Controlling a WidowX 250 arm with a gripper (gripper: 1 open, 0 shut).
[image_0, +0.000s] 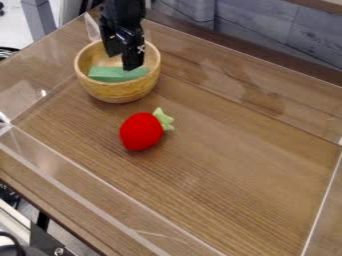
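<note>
A yellow wooden bowl sits at the upper left of the table with a mint-green piece inside. My black gripper is open over the back part of the bowl, above and behind the green piece. A red round object with a pale green leafy top lies in front of the bowl, slightly to its right.
The wooden table is clear across the right and front. A clear plastic edge runs along the back right. Cables and floor show beyond the left edge.
</note>
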